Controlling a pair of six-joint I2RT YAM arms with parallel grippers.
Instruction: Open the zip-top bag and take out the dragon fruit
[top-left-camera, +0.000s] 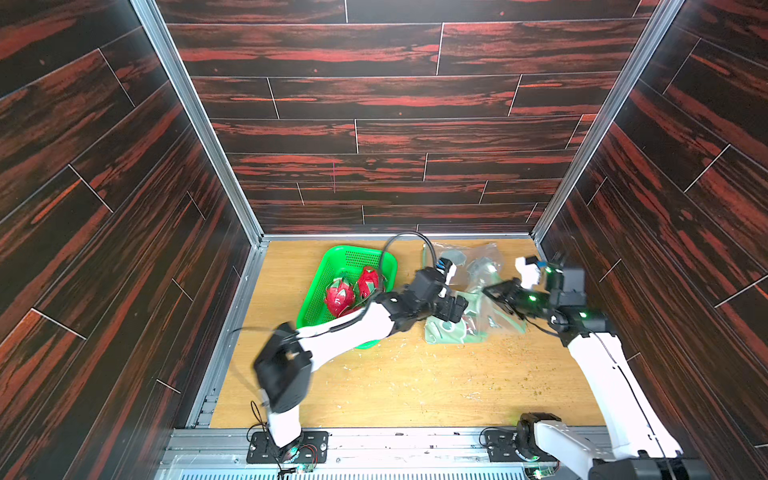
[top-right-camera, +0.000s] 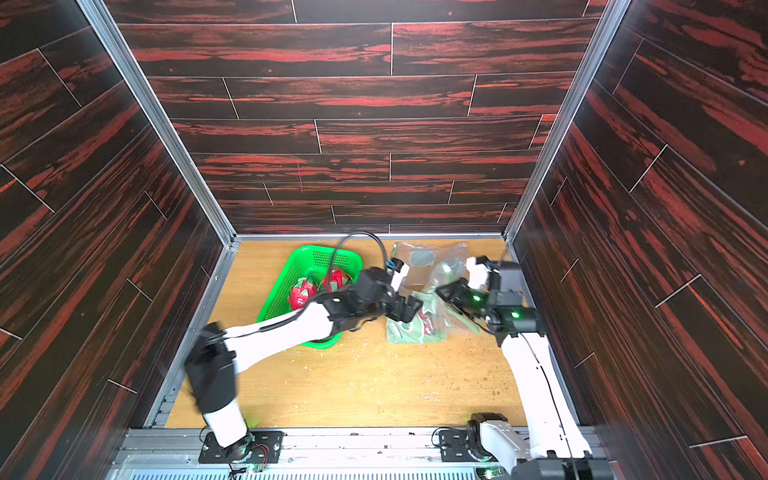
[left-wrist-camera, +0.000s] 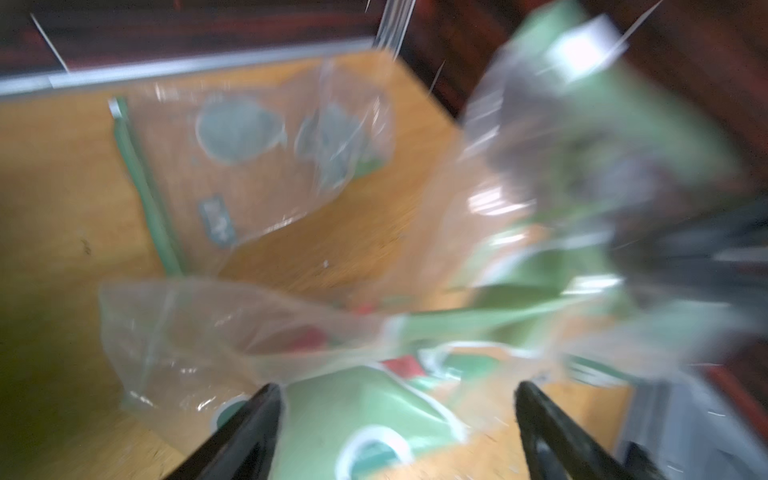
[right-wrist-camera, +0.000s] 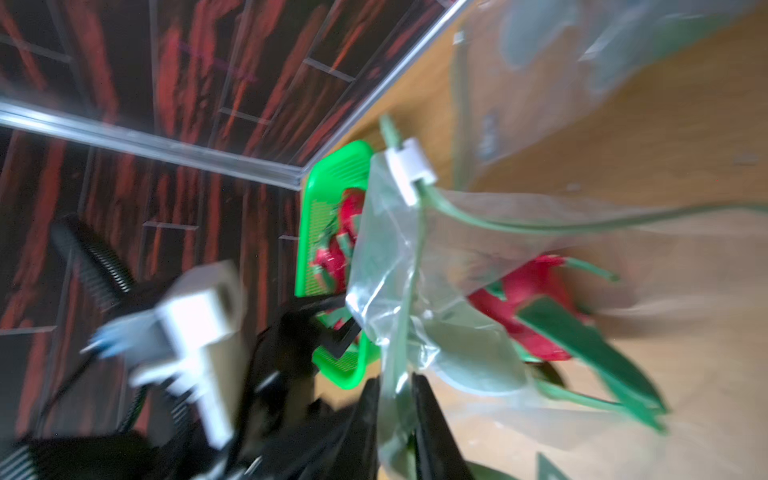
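A clear zip bag (left-wrist-camera: 344, 416) with green print has its mouth spread apart, its green zip strip and white slider (right-wrist-camera: 412, 168) lifted. Inside, a red dragon fruit (right-wrist-camera: 520, 300) with green leaves shows through the plastic. My right gripper is shut on one edge of the mouth and holds it above the table. Open over the bag's other end, my left gripper has its two fingers wide apart. Plastic shows behind its fingertips, and whether they touch it I cannot tell.
At the left stands a green basket (top-left-camera: 342, 256) holding red dragon fruits (top-left-camera: 339, 296). A flat, apparently empty zip bag (left-wrist-camera: 256, 176) lies behind the bag with the fruit. The front of the wooden table (top-left-camera: 392, 392) is clear.
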